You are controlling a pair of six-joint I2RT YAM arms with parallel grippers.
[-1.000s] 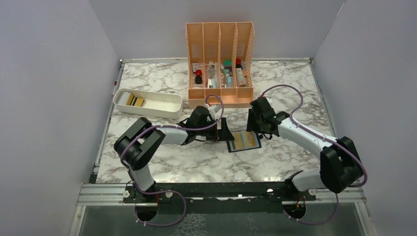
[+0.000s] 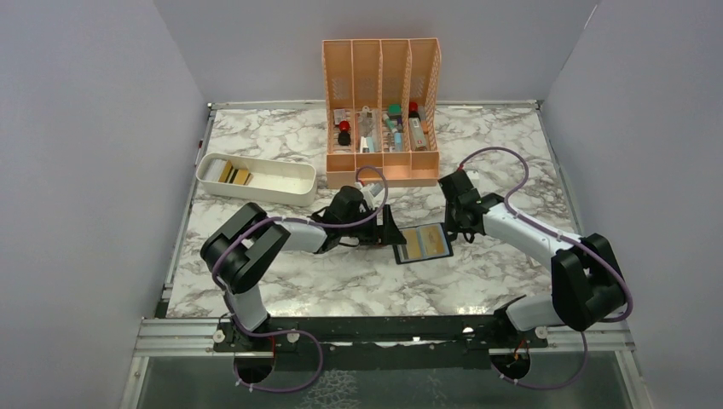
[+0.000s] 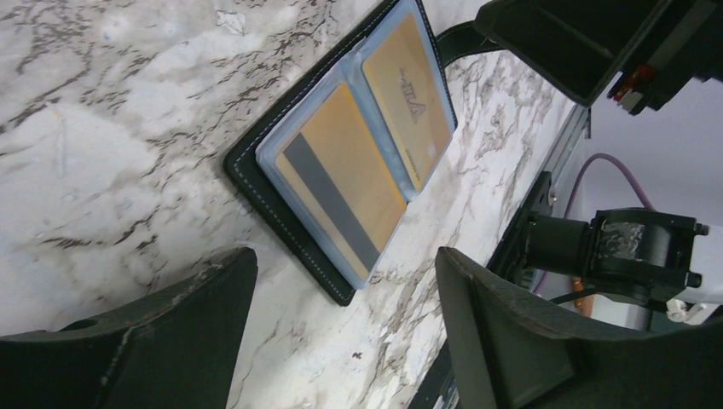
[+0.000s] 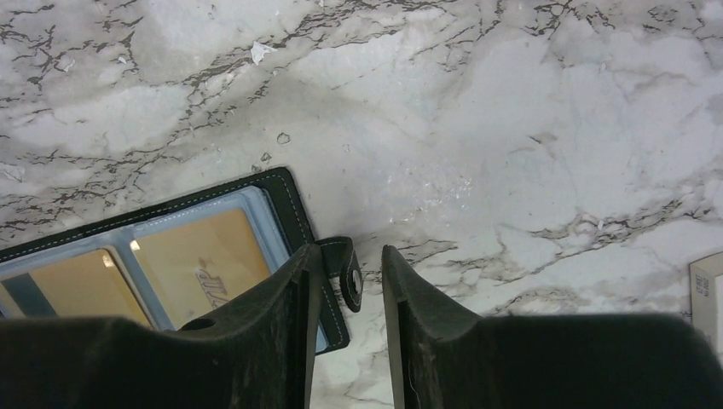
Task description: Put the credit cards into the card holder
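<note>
The card holder [image 2: 423,243] lies spread flat on the marble table, dark with stitched edges. Each of its two clear pockets shows a gold card: one with a dark stripe [image 3: 328,175], the other with a printed logo [image 3: 409,106]. Beside the holder's left end my left gripper is open, its fingers apart with a corner of the holder showing between them. My right gripper stands part open at the opposite end. The holder's dark strap [image 4: 350,277] sticks up in the gap between its fingertips, not visibly pinched.
More gold cards [image 2: 234,174] sit at the left end of a white tray [image 2: 281,181] at the back left. An orange divided organizer [image 2: 384,181] with small items stands behind the holder. The table in front is free.
My right gripper has drawn rightward, off the holder's pocket to its strap edge. The left gripper has moved slightly right. The holder has stayed in place.
</note>
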